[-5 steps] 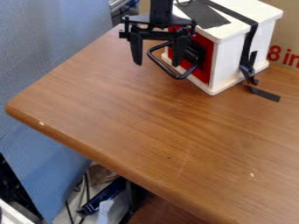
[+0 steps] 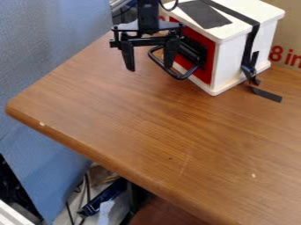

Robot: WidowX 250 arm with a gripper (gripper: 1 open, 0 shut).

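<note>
The black gripper hangs at the top centre of the camera view, fingers pointing down and parted, with the end of the box's handle visible between them. It is in front of a white box with a red front and a black looped handle. The gripper's right finger overlaps the handle in the view; whether they touch I cannot tell. Black straps run over the box's top and side.
The wooden table is bare at the front and left. A blue partition borders it on the left, and a cardboard box stands at the back right.
The gripper has moved left, away from the middle of the box's red front, and a little downward. The box looks unchanged.
</note>
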